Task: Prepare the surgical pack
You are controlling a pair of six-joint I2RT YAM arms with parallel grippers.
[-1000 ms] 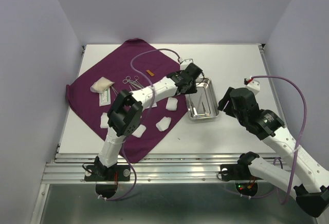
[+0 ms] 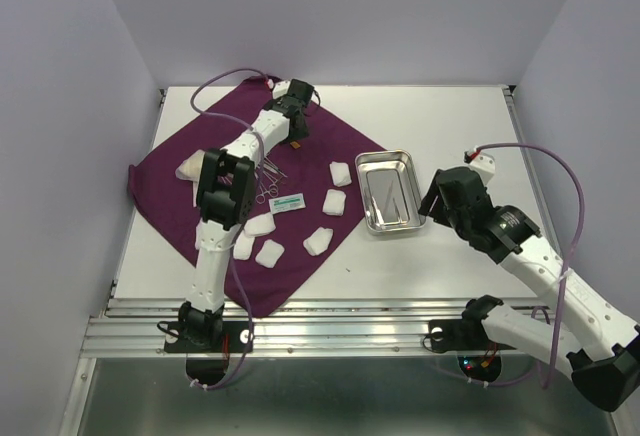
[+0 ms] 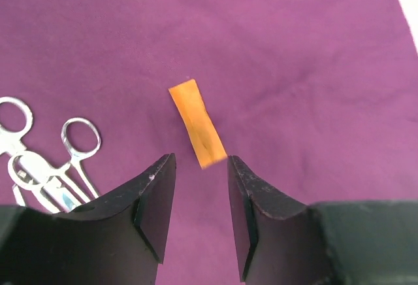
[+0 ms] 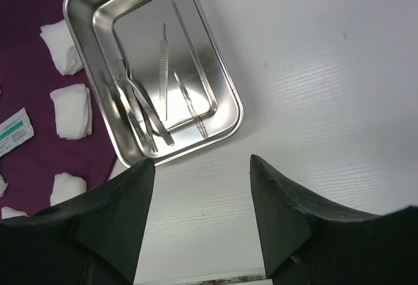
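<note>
My left gripper hangs over the purple drape, its fingers part open with nothing between them, just short of an orange strip (image 3: 197, 121). Several scissor-like instruments (image 3: 81, 151) lie left of the strip. The steel tray (image 2: 390, 158) holds several slim instruments (image 4: 163, 69), among them what look like forceps. My right gripper stands open and empty beside the tray's near side, over bare white table.
Several white gauze pads (image 4: 68, 112) and a green-white packet (image 2: 287, 202) lie on the drape (image 2: 320, 136). A pale bundle (image 2: 190, 166) is at its left. The table right of the tray is clear.
My left arm has swung from over the tray back leftward to above the orange strip at the back of the drape. The right arm has shifted only very slightly.
</note>
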